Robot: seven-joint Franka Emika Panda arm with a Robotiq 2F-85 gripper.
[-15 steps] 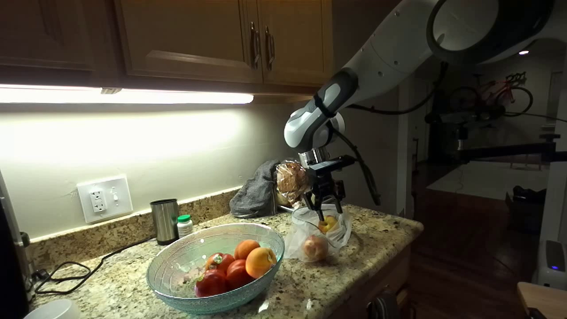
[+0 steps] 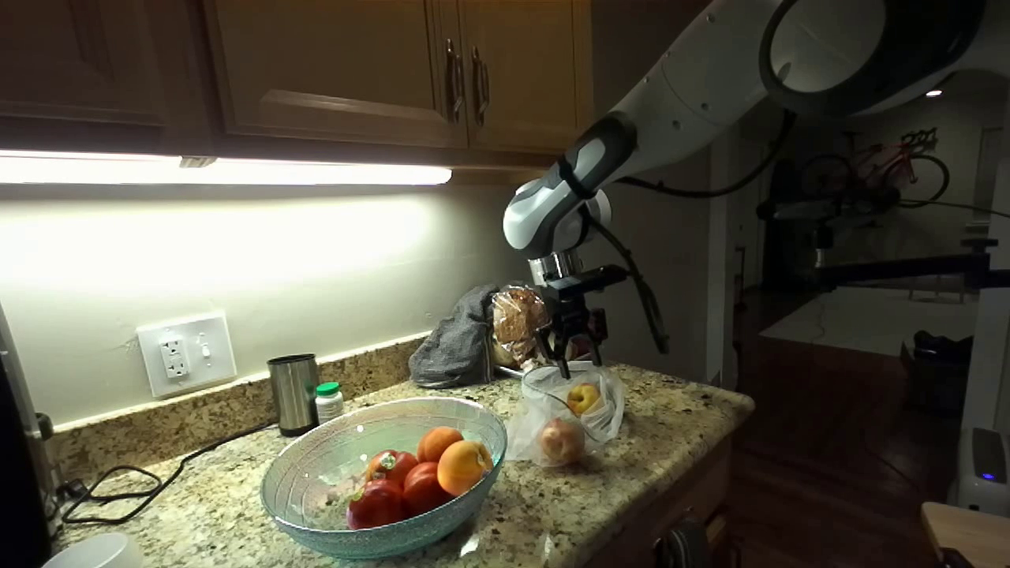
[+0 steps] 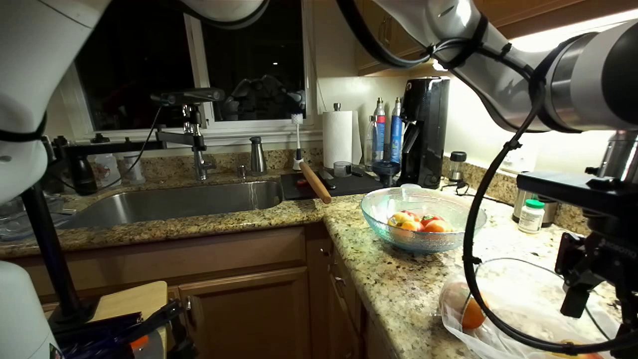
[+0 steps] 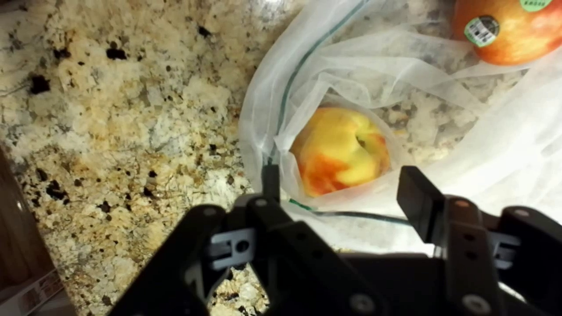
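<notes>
My gripper (image 2: pixel 575 364) hangs over the mouth of a white mesh bag (image 2: pixel 606 427) on the counter. In the wrist view its dark fingers (image 4: pixel 424 206) stand apart with nothing held. A yellow-red peach (image 4: pixel 337 152) lies in the bag, beyond the fingertips and framed by the gap between them. A second fruit, red-orange with stickers (image 4: pixel 513 34), shows at the upper right of that view. From exterior view 1 this other fruit (image 2: pixel 561 441) shows through the mesh. To the left sits a greenish glass bowl (image 2: pixel 312 525) with several red and orange fruits (image 2: pixel 423 486).
A steel cup (image 2: pixel 294 393) and a green-capped bottle (image 2: pixel 328 402) stand behind the bowl by the wall. Wrapped bread (image 2: pixel 518 323) and a grey cloth (image 2: pixel 454 342) lie behind the bag. The counter's edge (image 2: pixel 653 497) runs close in front of the bag.
My gripper has risen a little, away from the peach, and shifted slightly left in exterior view 1. The bowl and its fruit have stayed put.
</notes>
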